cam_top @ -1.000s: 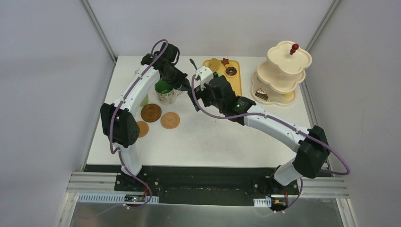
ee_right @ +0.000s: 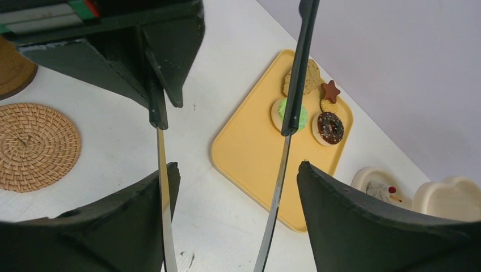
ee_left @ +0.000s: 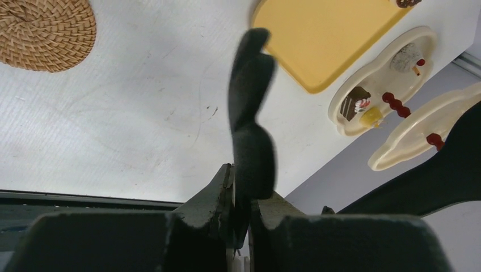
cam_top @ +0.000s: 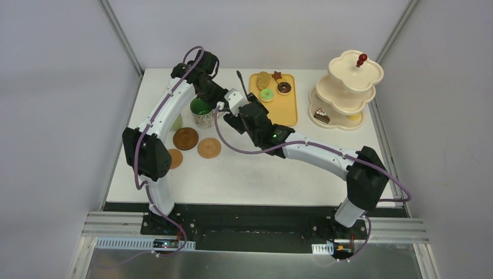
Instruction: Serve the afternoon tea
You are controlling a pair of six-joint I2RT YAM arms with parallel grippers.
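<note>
Tongs with black ends [ee_right: 293, 107] and thin metal legs [ee_right: 277, 192] stand spread in the right wrist view. Around both legs my right gripper is open, one leg close to its left finger and a gap between the other leg and its right finger. One black tong end [ee_left: 249, 102] sticks out from between the fingers of my left gripper, which is shut on it. The other black end [cam_top: 239, 76] rises beside the grippers in the top view. On the yellow tray [cam_top: 283, 116] lie several treats, among them a green donut [cam_top: 267, 95] and a chocolate donut [cam_top: 283, 88].
A tiered cream stand [cam_top: 356, 75] holds a cake slice [cam_top: 321, 116] on its bottom tier at the right. Below my left arm are a cup with a green inside [cam_top: 203, 117], a brown wooden disc [cam_top: 185, 139] and a woven coaster [cam_top: 209, 147]. The front middle of the table is clear.
My right gripper has moved left, closer to the left gripper. The upright tong end has shifted slightly right. The left arm has barely moved.
</note>
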